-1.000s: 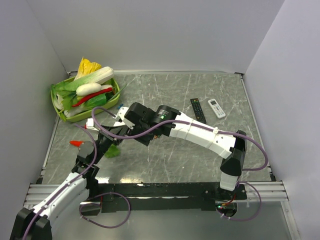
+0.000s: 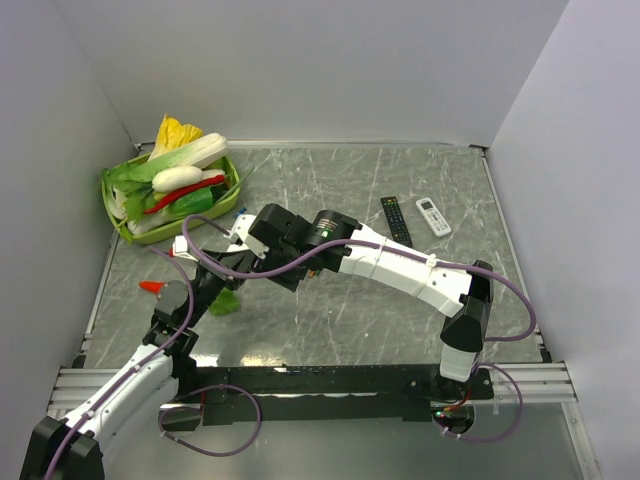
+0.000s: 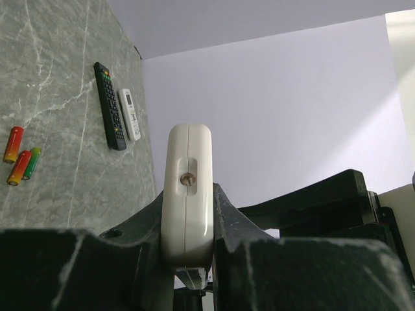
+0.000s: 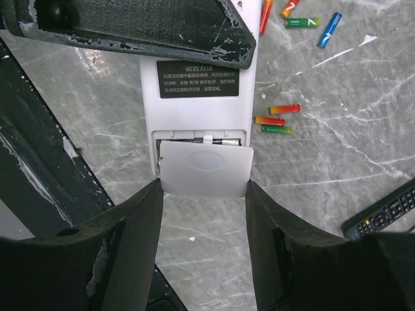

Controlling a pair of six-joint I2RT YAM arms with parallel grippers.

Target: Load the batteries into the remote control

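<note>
A white remote hangs in my left gripper, which is shut on it; the left wrist view shows it end-on. In the right wrist view its battery compartment shows a battery [image 4: 228,142] partly behind a white cover [image 4: 205,175]. My right gripper has that cover between its fingertips, just below the compartment. Loose red batteries [image 4: 284,109] and a green battery [image 4: 277,129] lie on the table beyond, with more coloured batteries, one a blue battery [image 4: 329,30], higher in that view.
A black remote [image 2: 396,220] and another white remote [image 2: 433,217] lie at the right of the table. A basket of vegetables [image 2: 150,229] stands back left. A red pepper [image 2: 150,287] and greens [image 2: 222,302] lie left. The table's front right is clear.
</note>
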